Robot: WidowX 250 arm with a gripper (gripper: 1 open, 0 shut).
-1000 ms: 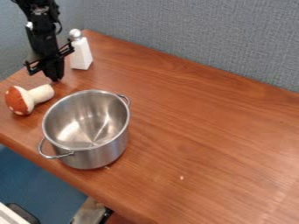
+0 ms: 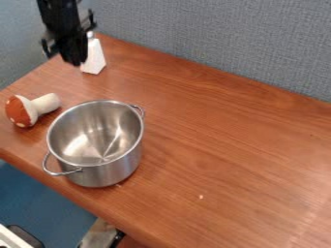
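Note:
My black gripper [image 2: 68,43] hangs at the top left, raised above the table's back left corner, partly in front of a white object [image 2: 93,60]. It is small and dark, so whatever may be between its fingers is hard to make out. A toy mushroom [image 2: 29,108] with a red cap and white stem lies on its side at the left. A steel pot [image 2: 119,165] with side handles stands right of it, empty inside.
The wooden table [image 2: 233,155] is clear across its middle and right. A grey padded wall [image 2: 233,44] runs behind it. The table's left edge drops to a blue floor.
My gripper has risen from near the tabletop behind the mushroom to higher up, now covering the upper part of the white bottle. The mushroom and pot have not moved.

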